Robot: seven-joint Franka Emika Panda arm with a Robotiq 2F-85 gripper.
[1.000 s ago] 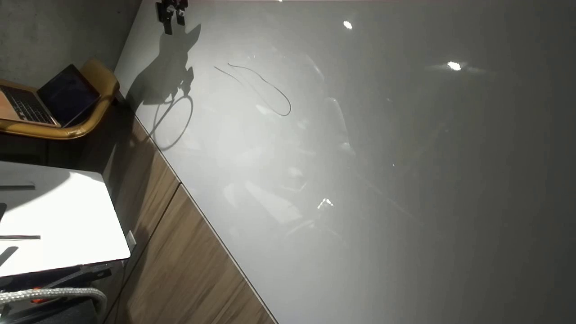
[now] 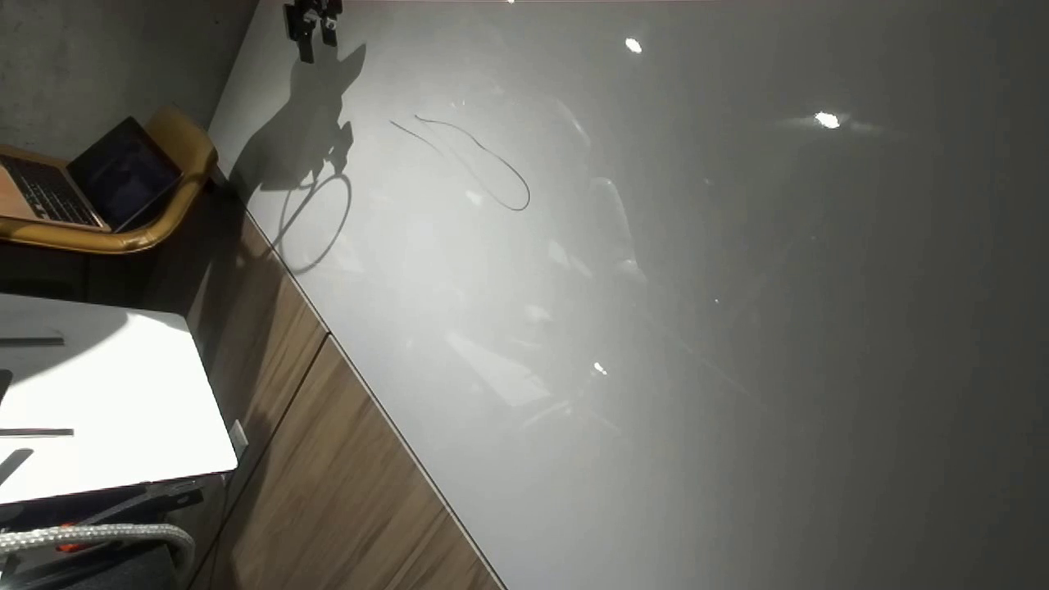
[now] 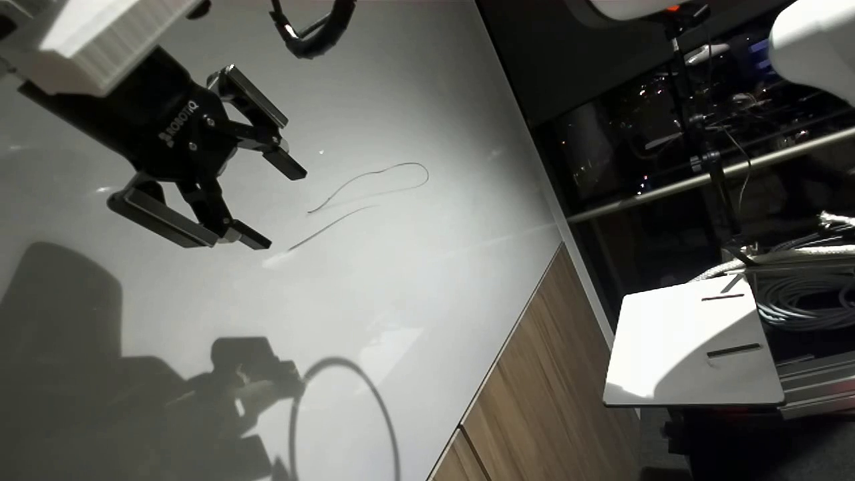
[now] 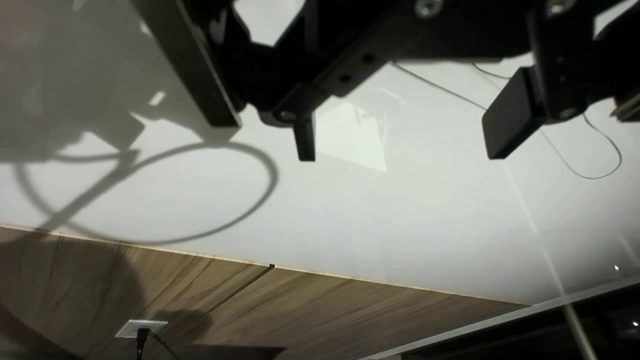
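Note:
A thin dark wire or string [image 2: 504, 162], bent into a long open loop, lies on the glossy grey table [image 2: 708, 413]. Its curved end [image 3: 427, 172] and its two free ends show in exterior view 2. My black gripper [image 3: 288, 208] hangs over the table, its fingers spread wide with nothing between them. In exterior view 1 only the tips of the gripper [image 2: 317, 49] show, at the top edge, left of the wire. The wrist view shows the open gripper with the wire [image 4: 618, 157] partly hidden behind the right finger.
A laptop [image 2: 123, 177] rests on a tan chair [image 2: 202, 152] beside the table. Off the table's wooden side [image 2: 364, 472] stands a white board-like surface [image 2: 118, 393]. Shadows of the arm and a cable fall on the table, which is otherwise clear.
The gripper and the wire stay where they were. Only some bright reflections on the tabletop have shifted slightly.

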